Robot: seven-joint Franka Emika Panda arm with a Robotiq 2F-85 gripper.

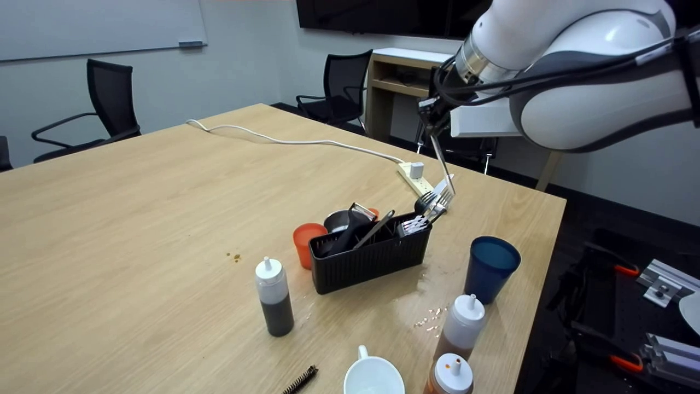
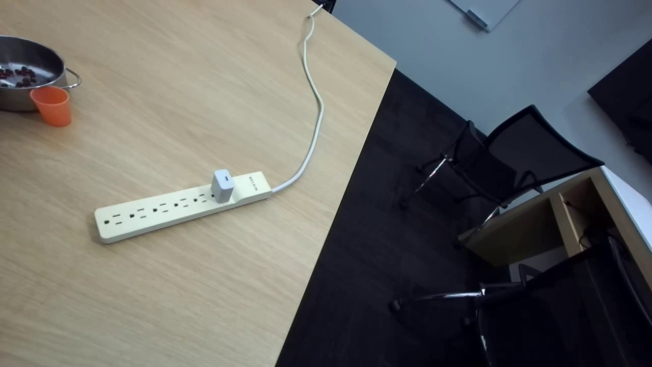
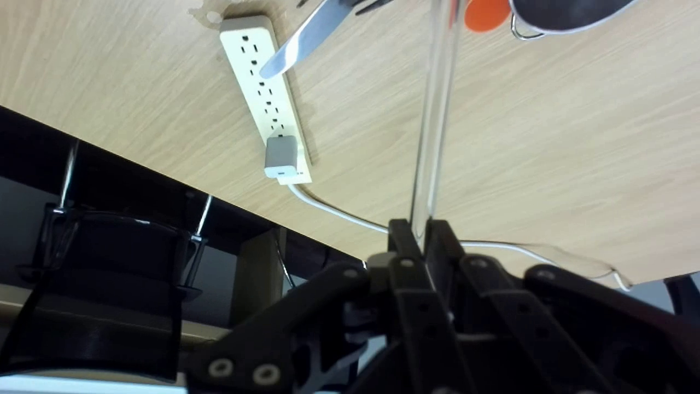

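My gripper is shut on a long, thin shiny utensil [image 3: 434, 125], which sticks straight out from the fingertips; its far end runs out of the top of the wrist view. In exterior view 1 the gripper [image 1: 430, 128] is raised at the right, and the utensil [image 1: 443, 161] slants down toward the right end of the black basket [image 1: 371, 266]. A knife, forks [image 1: 441, 203] and other cutlery stand up from that end. The utensil's lower tip overlaps them in this view; whether it touches them I cannot tell.
The power strip [image 1: 414, 178] lies behind the basket. A dark blue cup [image 1: 490, 269], squeeze bottles [image 1: 275, 299] and a white mug [image 1: 374, 377] stand in front and to the sides. An orange cup [image 1: 308, 243] sits against the basket's left. The table's left half is mostly clear.
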